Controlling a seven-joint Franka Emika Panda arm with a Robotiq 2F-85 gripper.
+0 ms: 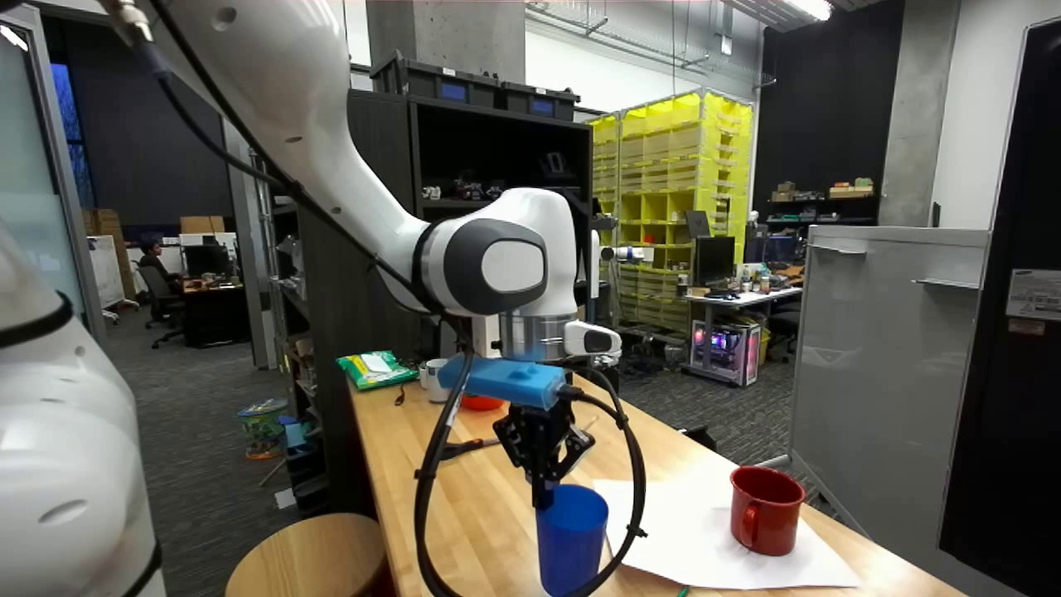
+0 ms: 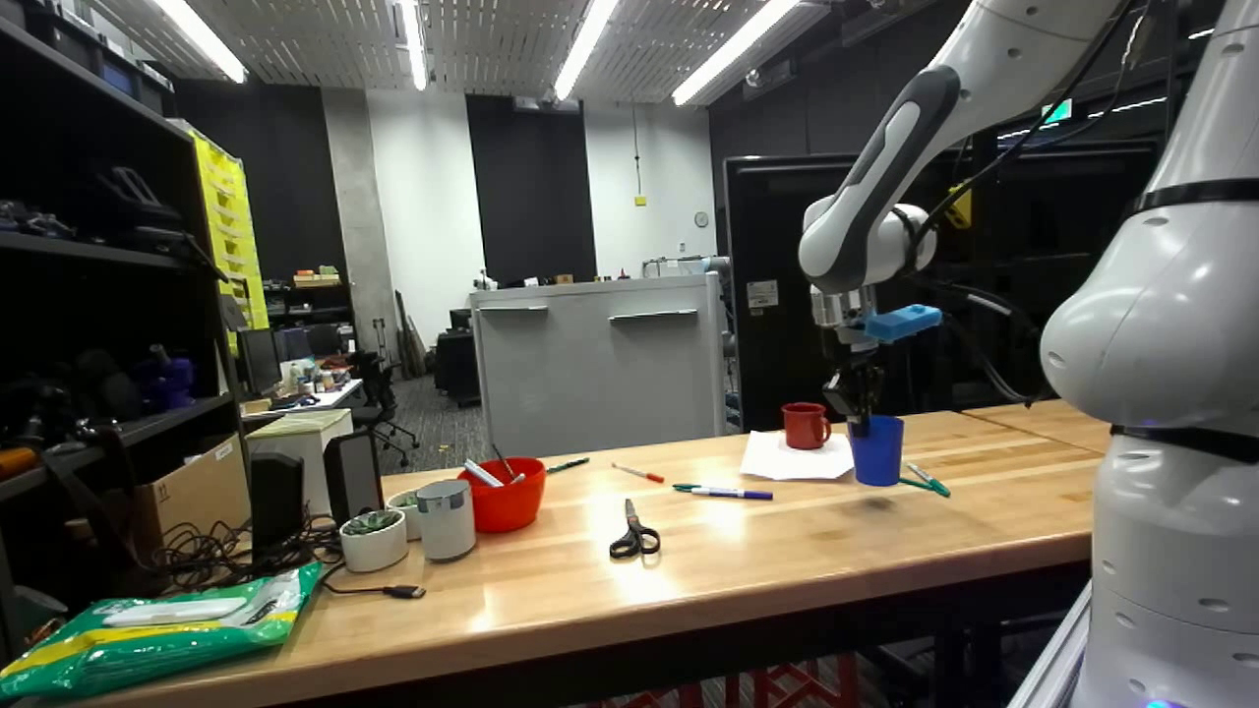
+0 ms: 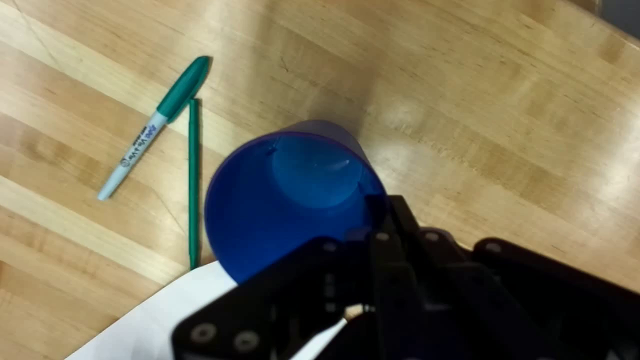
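A blue cup (image 1: pixel 572 541) hangs upright from my gripper (image 1: pixel 544 497), which is shut on the rim at one side. From the wrist view the cup (image 3: pixel 258 210) looks empty, and the dark fingers (image 3: pixel 403 219) pinch its wall. Exterior view 2 shows the cup (image 2: pixel 876 450) a little above the table, left of the robot's base. On a white sheet of paper (image 2: pixel 773 455) beside it stands a red mug (image 1: pixel 767 511).
A green-capped marker (image 3: pixel 144 135) and a thin green pen (image 3: pixel 193 180) lie near the cup. Further along the table (image 2: pixel 543 596) are scissors (image 2: pixel 633 531), a purple marker (image 2: pixel 732 492), a red bowl (image 2: pixel 509 501) with pens, a grey mug (image 2: pixel 446 519) and small plant pots.
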